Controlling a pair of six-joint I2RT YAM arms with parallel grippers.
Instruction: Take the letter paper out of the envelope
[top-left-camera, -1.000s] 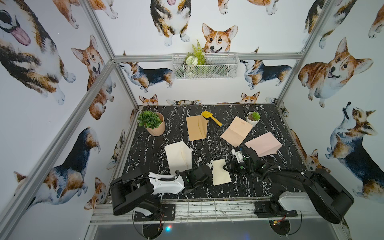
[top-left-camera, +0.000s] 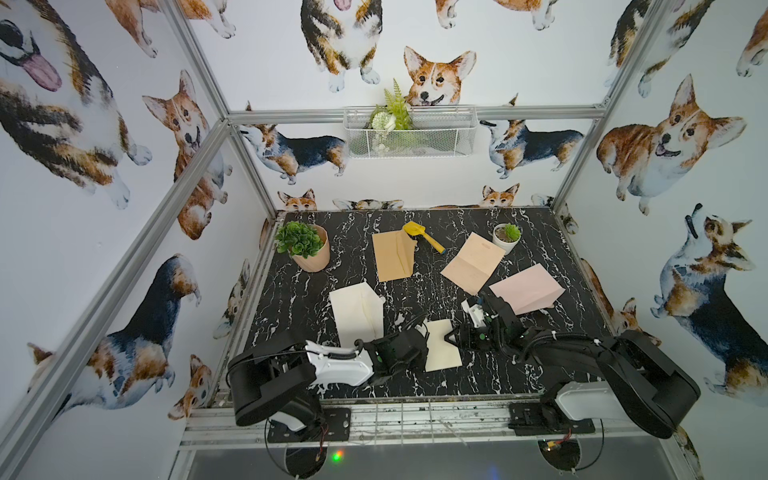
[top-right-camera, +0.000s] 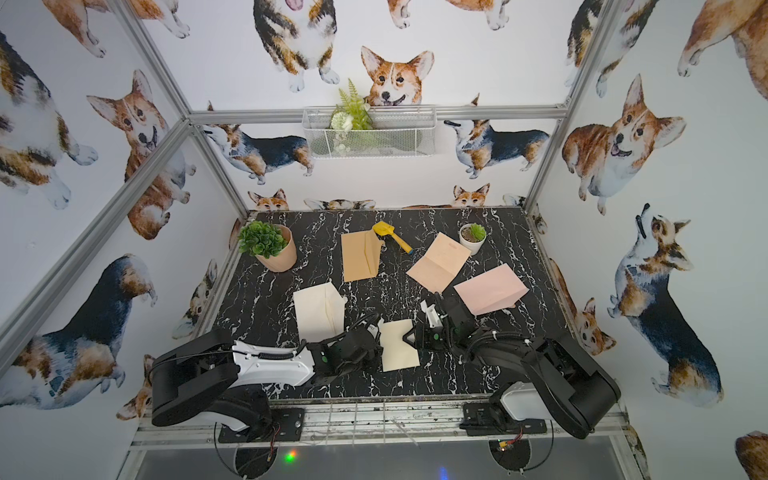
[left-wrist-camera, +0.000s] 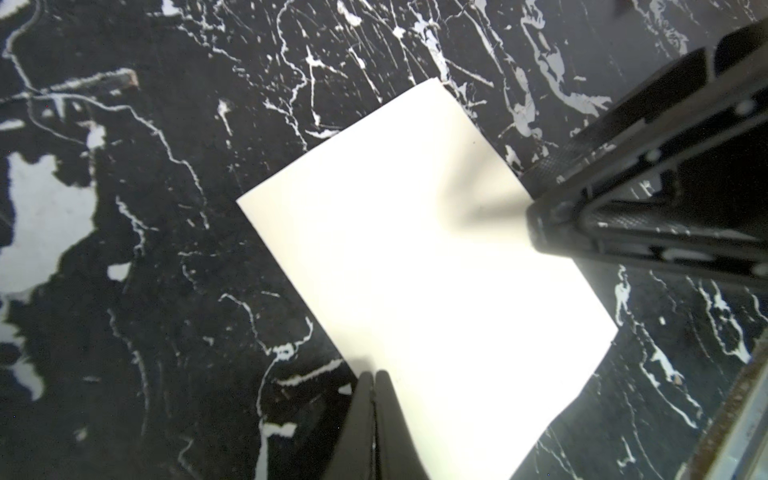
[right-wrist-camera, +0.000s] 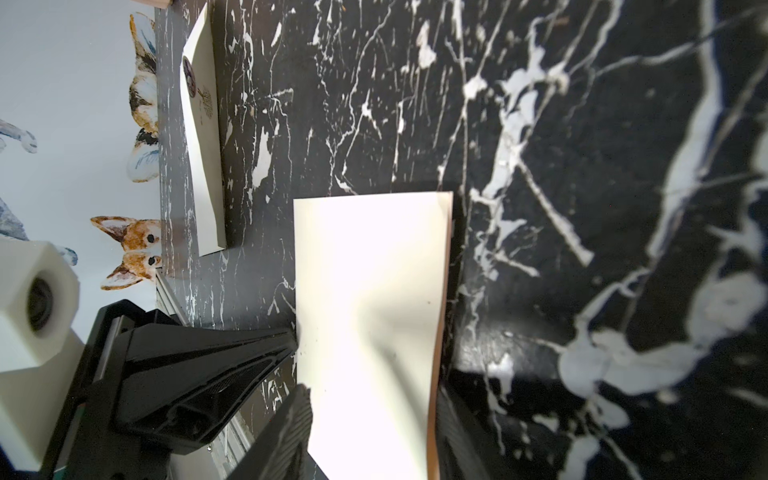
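A cream folded letter paper (top-left-camera: 441, 349) lies on the dark marbled table between my two grippers. My left gripper is shut, its fingertips at the paper's long edge in the left wrist view; nothing clear shows between them. Over the opposite side, my right gripper is open, its fingers apart with the paper (right-wrist-camera: 368, 288) passing between them. Whether the fingers touch the paper cannot be told. Left of it lies a white envelope (top-left-camera: 356, 310) with its flap raised, partly behind the left arm.
Farther back lie a tan envelope (top-left-camera: 390, 257), a peach one (top-left-camera: 472, 264) and a pink one (top-left-camera: 528, 289). A yellow scoop (top-left-camera: 424, 235), a large potted plant (top-left-camera: 308, 246) and a small one (top-left-camera: 506, 237) stand or lie along the rear. Bare table surrounds the paper's far edge.
My left gripper is now slightly farther right than a second ago, over the paper's left edge. The right arm is almost still; the envelopes have not moved.
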